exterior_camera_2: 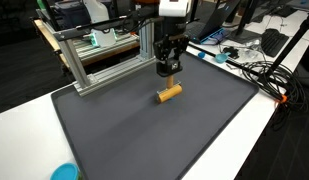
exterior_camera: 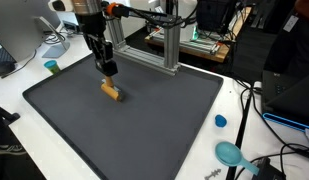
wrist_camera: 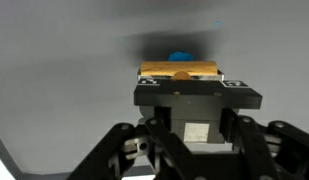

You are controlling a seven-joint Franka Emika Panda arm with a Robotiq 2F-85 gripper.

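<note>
A wooden mallet-like piece stands on the dark board, its orange cylindrical head [exterior_camera_2: 169, 94] lying flat and a short pale handle [exterior_camera_2: 173, 80] rising from it. Directly above, my gripper [exterior_camera_2: 170, 69] points down with its fingertips around or right at the handle's upper end. From the wrist, the wooden head [wrist_camera: 154, 69] shows just past the closely spaced black fingers [wrist_camera: 244, 97], with a blue bit [wrist_camera: 181, 56] beyond it. The fingers hide most of the handle, so whether they grip it cannot be told.
Most of the dark board [exterior_camera: 144, 135] in front is clear. A blue lump [exterior_camera: 221, 121] and a teal scoop lie on the white table to the right. A metal rail frame [exterior_camera: 144, 63] runs behind, and a green-topped container [exterior_camera: 52, 67] is at the far left.
</note>
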